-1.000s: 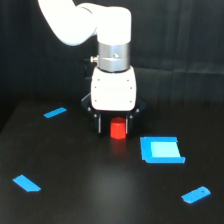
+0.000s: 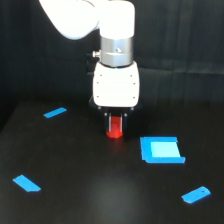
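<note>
A small red block is in the middle of the camera view, below the white hand of the arm. My gripper points straight down over it. The dark fingers come in close against the block's left and right sides, and the fingers look shut on it. Parts of the block are hidden behind the fingers. Against the black surface, I cannot tell whether its underside touches the table.
To the right of the block, a light square outlined in blue tape lies flat on the black table. Single blue tape strips mark the back left, front left and front right. The front middle is clear.
The fingers were spread wider around the block and have come together on it. The hand sits slightly higher and a touch to the right; the block has shifted slightly left.
</note>
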